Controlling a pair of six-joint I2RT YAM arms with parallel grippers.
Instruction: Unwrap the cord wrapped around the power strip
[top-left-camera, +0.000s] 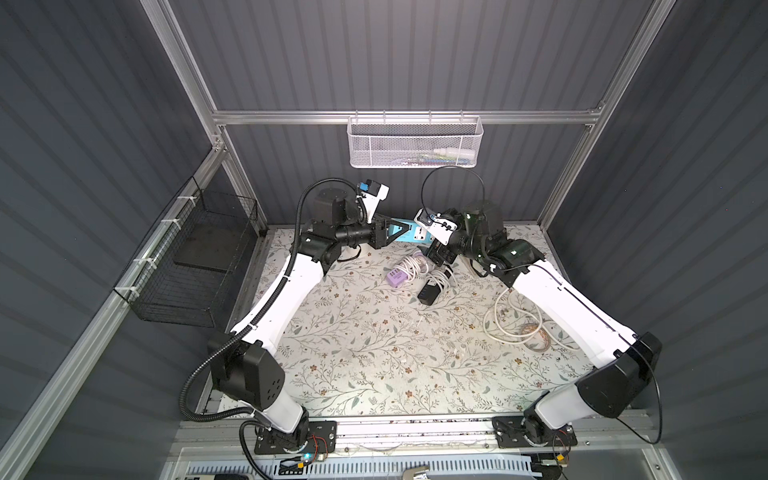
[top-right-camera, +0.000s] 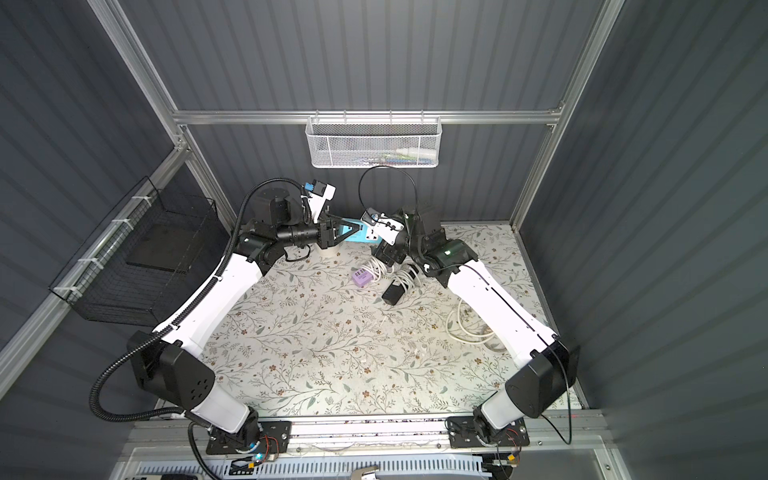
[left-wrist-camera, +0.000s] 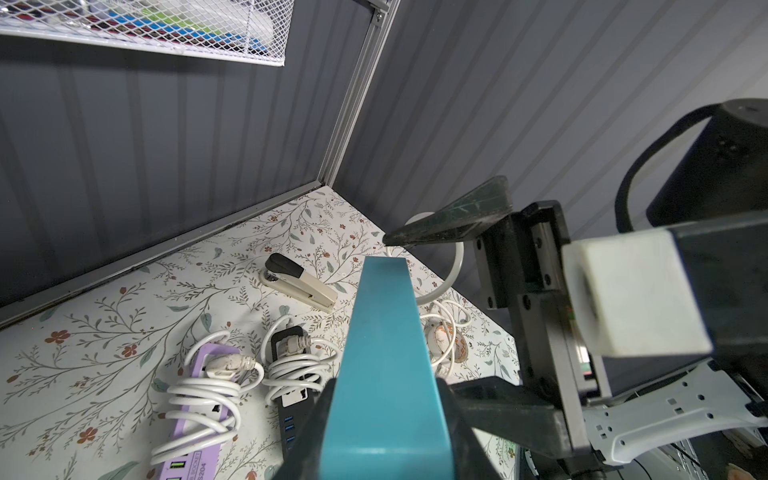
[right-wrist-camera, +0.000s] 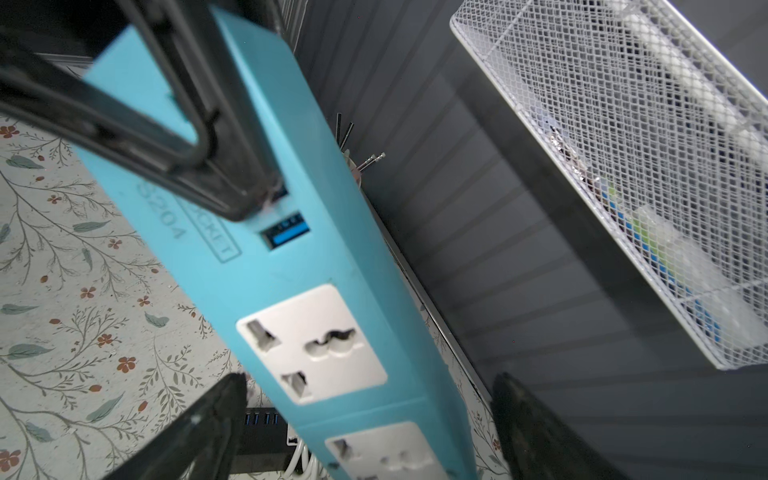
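The light blue power strip (top-left-camera: 417, 233) is held up above the back of the table. My left gripper (top-left-camera: 400, 230) is shut on its left end, fingers (right-wrist-camera: 188, 104) crossing its socket face in the right wrist view. At its other end, my right gripper stands open, with one blurred finger (right-wrist-camera: 212, 428) on each side of the strip. No cord wraps the blue surfaces that show. A pale cord (top-left-camera: 512, 320) lies in loose loops on the table at the right; where it joins the strip is hidden.
Under the grippers lie a purple power strip (top-left-camera: 396, 277) and a black one (top-left-camera: 429, 295), both wrapped in white cord. A stapler (left-wrist-camera: 296, 281) rests behind them. The white mesh basket (top-left-camera: 416, 148) hangs on the back wall. The table's front is clear.
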